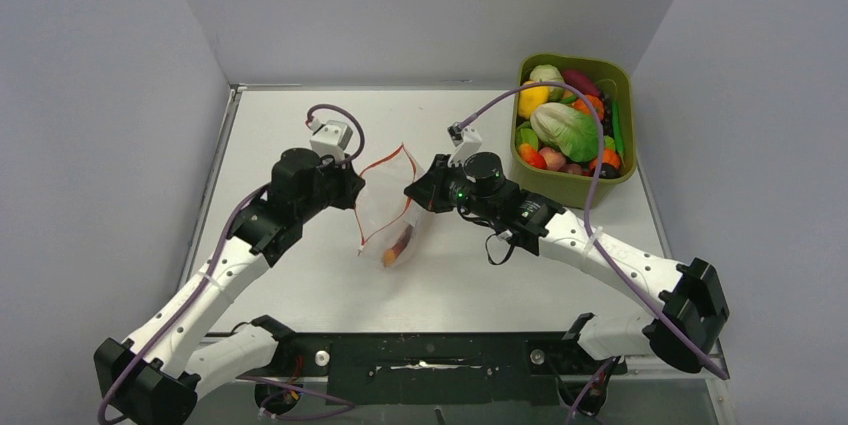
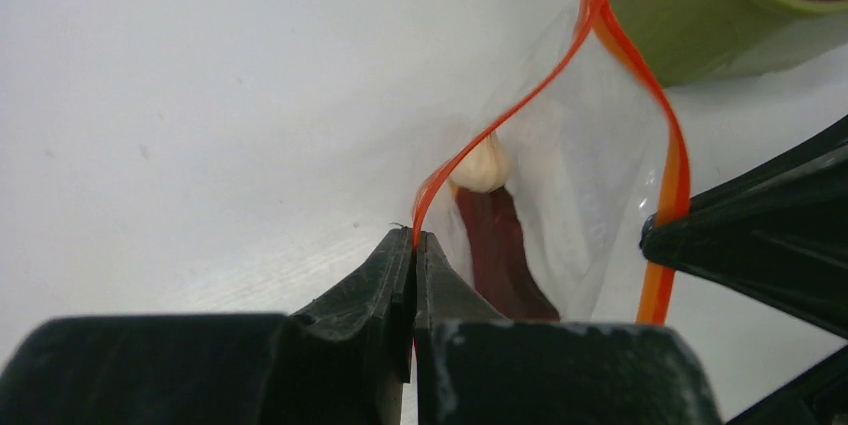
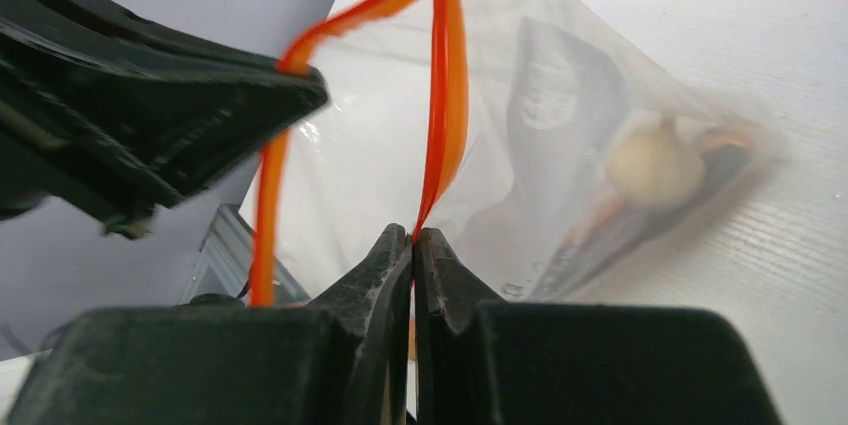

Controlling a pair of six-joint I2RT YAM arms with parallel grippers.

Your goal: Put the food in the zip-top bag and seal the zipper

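The clear zip top bag [image 1: 383, 190] with its orange-red zipper rim hangs between my two grippers, its mouth spread apart. My left gripper is shut on one side of that rim. On the opposite side, the rim runs between the fingertips of my right gripper, also shut. Food lies inside toward the bottom of the bag: a pale bulb-like piece [image 2: 482, 165] and a long dark red piece [image 2: 505, 255]. From above, an orange-brown end [image 1: 390, 257] shows through the plastic. Whether the bag's bottom touches the table cannot be told.
A green bin [image 1: 575, 190] full of vegetables stands at the back right, behind my right arm. The white table [image 1: 290, 125] is otherwise bare around the bag. Dark hardware [image 1: 440, 385] runs along the front edge.
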